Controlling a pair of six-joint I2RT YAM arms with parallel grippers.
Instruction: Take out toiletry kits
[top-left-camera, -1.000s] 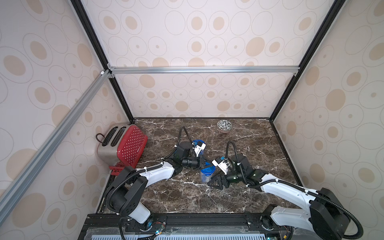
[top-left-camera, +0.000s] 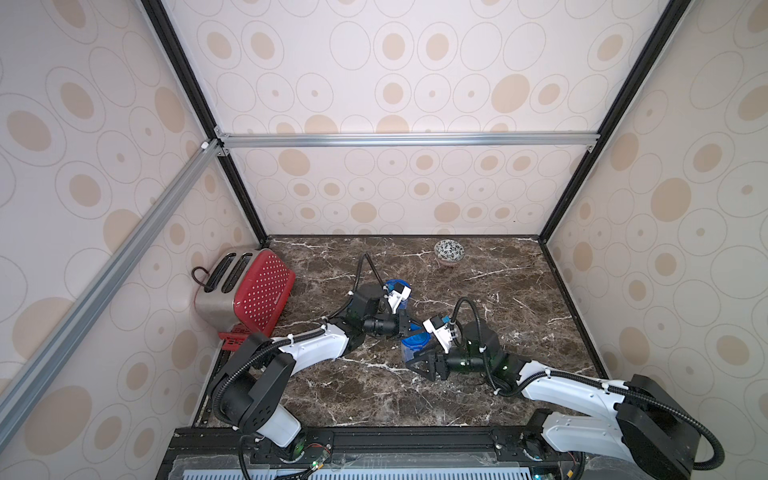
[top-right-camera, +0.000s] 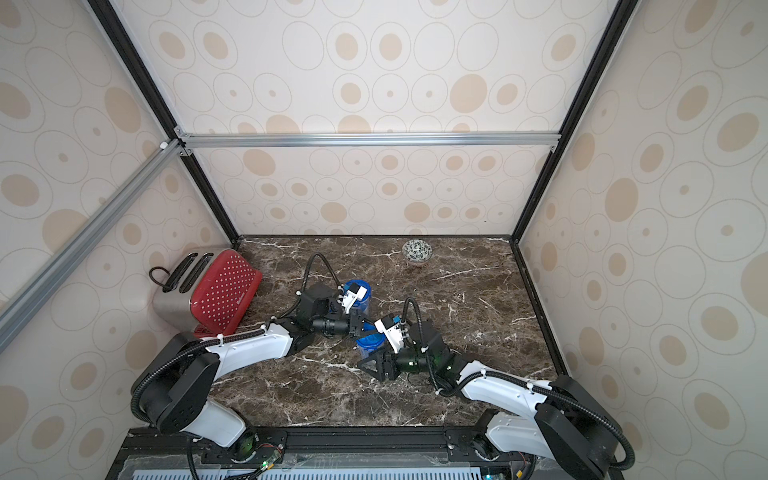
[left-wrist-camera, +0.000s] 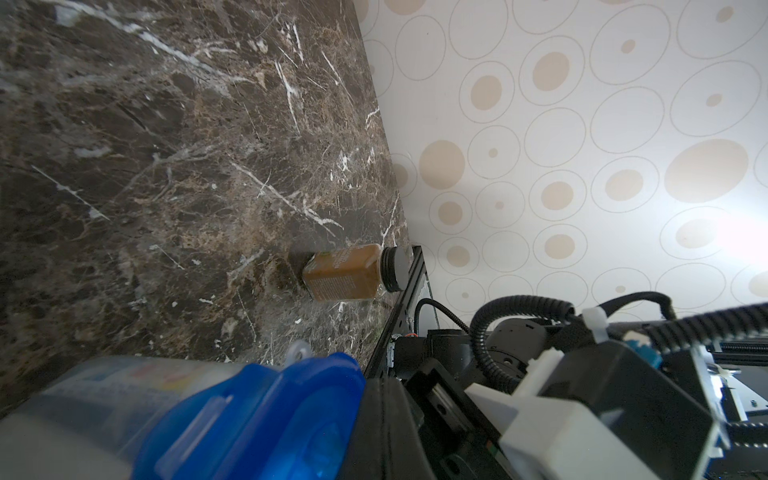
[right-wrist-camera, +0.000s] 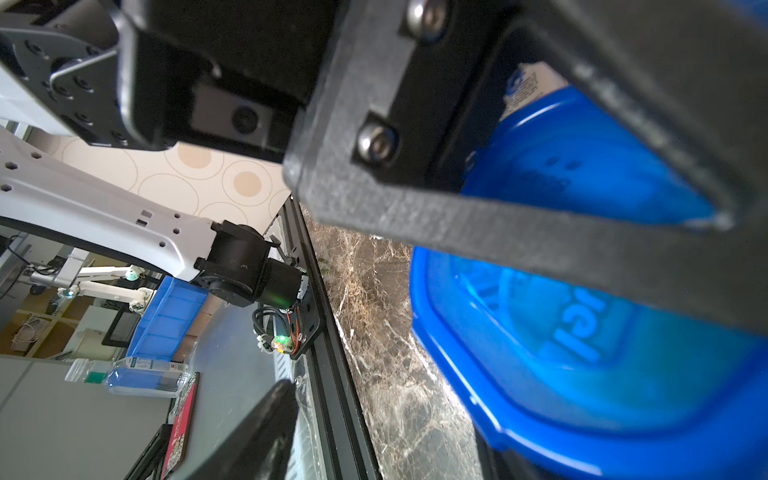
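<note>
A clear container with a blue lid (top-left-camera: 416, 341) stands at the middle of the counter between my two grippers. My left gripper (top-left-camera: 406, 324) is shut at its far side; in the left wrist view the shut fingers (left-wrist-camera: 382, 436) lie right against the blue lid (left-wrist-camera: 264, 416). Whether they pinch its edge cannot be told. On the near right side, my right gripper (top-left-camera: 424, 366) is open, its fingers (right-wrist-camera: 268, 432) apart in the right wrist view. Another blue-lidded container (top-left-camera: 397, 285) stands farther back, partly hidden by the left arm.
A red and steel toaster (top-left-camera: 248, 292) stands at the left. At the back lies a patterned bowl (top-left-camera: 449, 252). An amber jar with a black cap (left-wrist-camera: 348, 272) shows in the left wrist view. The right half of the counter is mostly clear.
My right gripper has shifted slightly left and lower, closer to the front container. The left arm has stayed in place.
</note>
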